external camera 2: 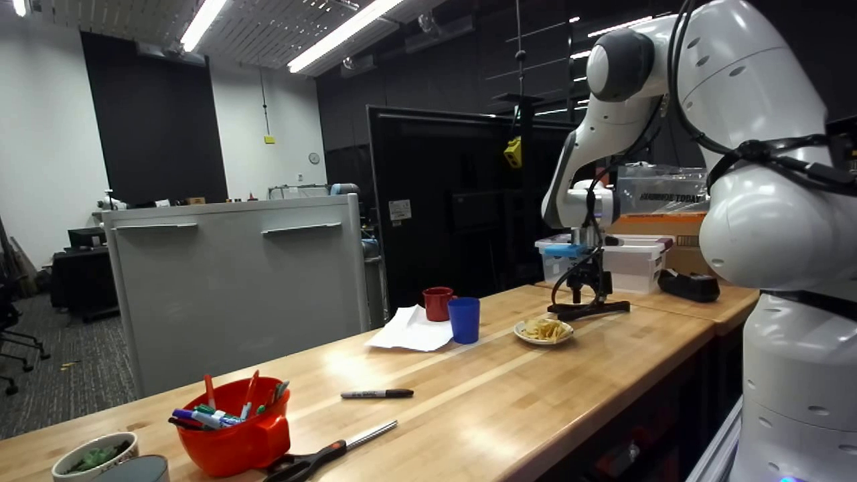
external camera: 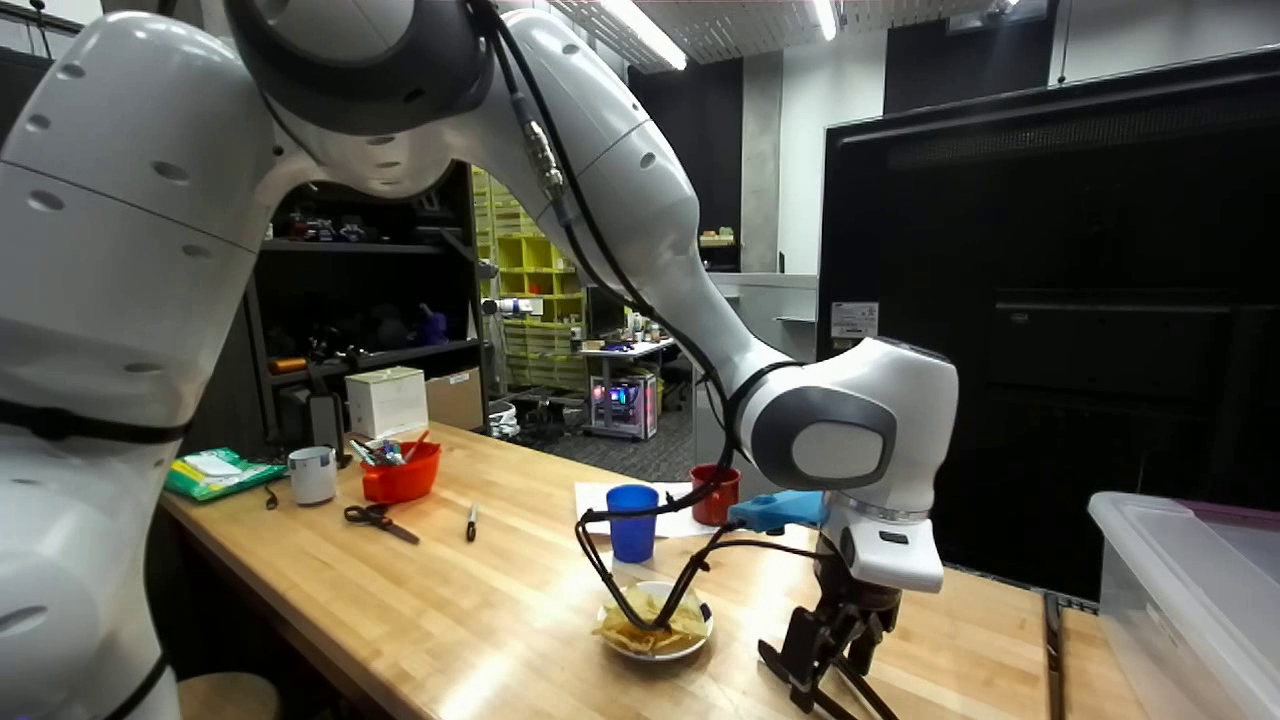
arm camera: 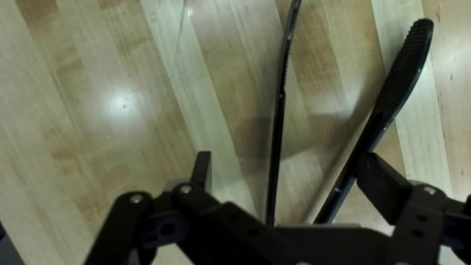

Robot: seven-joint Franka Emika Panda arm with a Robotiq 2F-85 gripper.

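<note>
Black tongs (arm camera: 276, 132) lie on the wooden table with their two arms spread apart. My gripper is open low over them, one finger to each side, and nothing is clamped between its pads. In the wrist view the thin left arm of the tongs runs through the gap, while the wider-ended right arm passes close by the right finger (arm camera: 382, 187); whether they touch I cannot tell. The near end of the tongs is hidden by the gripper. Exterior view 2 has the tongs (external camera 2: 616, 306) directly below the gripper (external camera 2: 587, 296).
Beside the tongs sits a white bowl of chips (external camera: 654, 622). A blue cup (external camera 2: 464, 320), a red mug (external camera 2: 438, 304) and white paper (external camera 2: 410, 330) are farther along. Clear plastic bins (external camera: 1200, 600) stand beyond the gripper. Scissors, a marker and a red pen holder (external camera 2: 233, 434) occupy the far end.
</note>
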